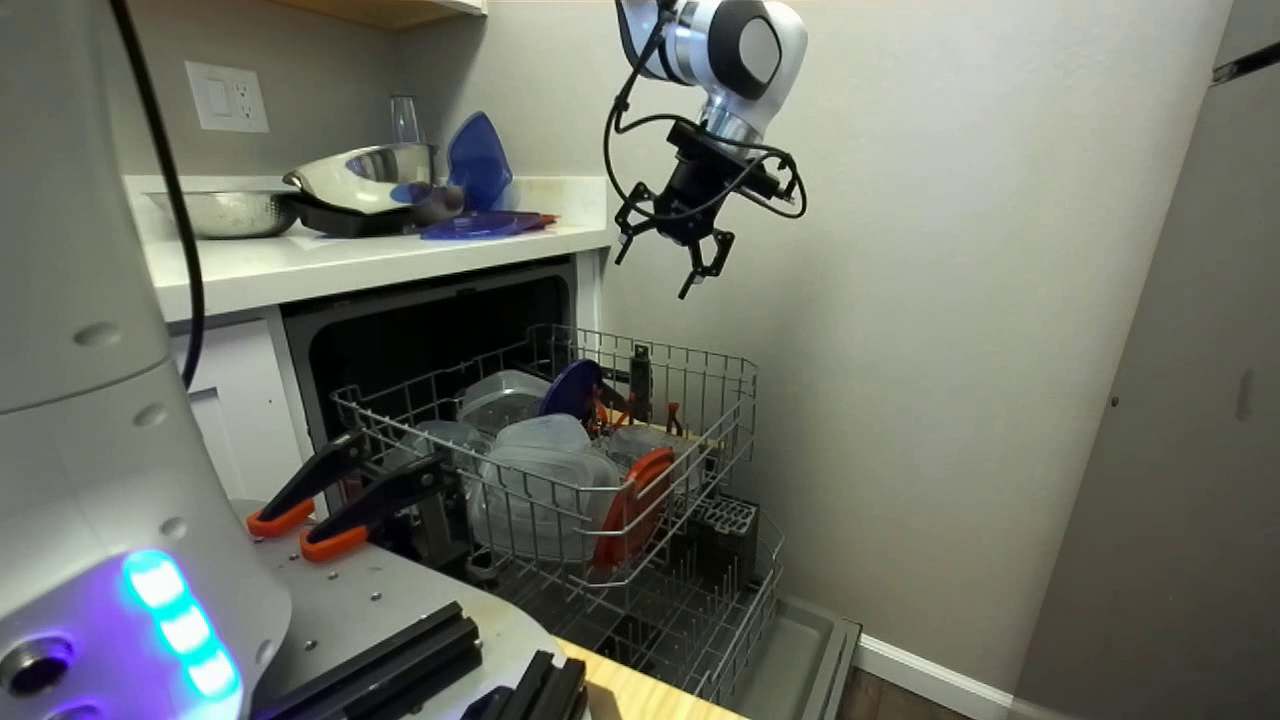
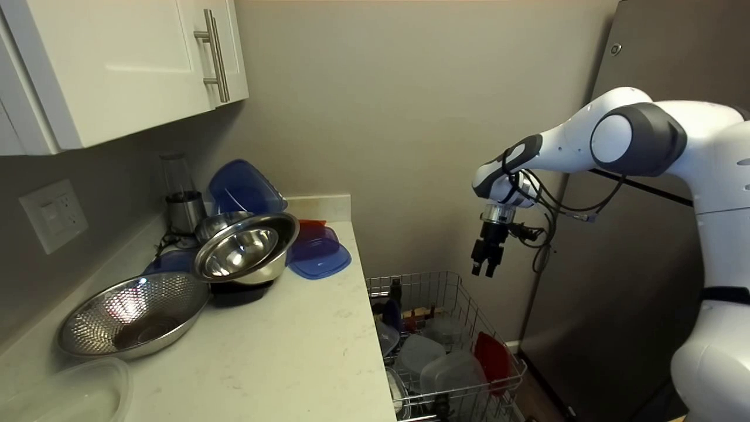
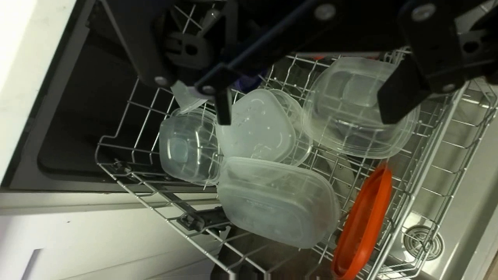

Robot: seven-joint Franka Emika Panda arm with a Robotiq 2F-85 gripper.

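High over the pulled-out upper dishwasher rack (image 1: 708, 360), my gripper (image 1: 655, 274) hangs open, its fingers wide apart and empty. In the wrist view, one finger (image 3: 224, 107) shows in front of the clear containers and the other at the right. Inside the rack lie a large clear container (image 3: 280, 205), a frosted container (image 3: 256, 126), a small clear container (image 3: 186, 144) and a square clear container (image 3: 359, 102). An orange-red lid (image 3: 364, 224) leans on edge by the rack's outer side. A dark blue lid (image 1: 573, 390) stands further in.
On the counter (image 2: 302, 351) stand a colander (image 2: 137, 316), steel bowls (image 2: 246, 246) and blue lids (image 2: 320, 260). A wall is behind the rack, and a tall grey panel (image 2: 633, 260) is to the right. Open air separates gripper and rack.
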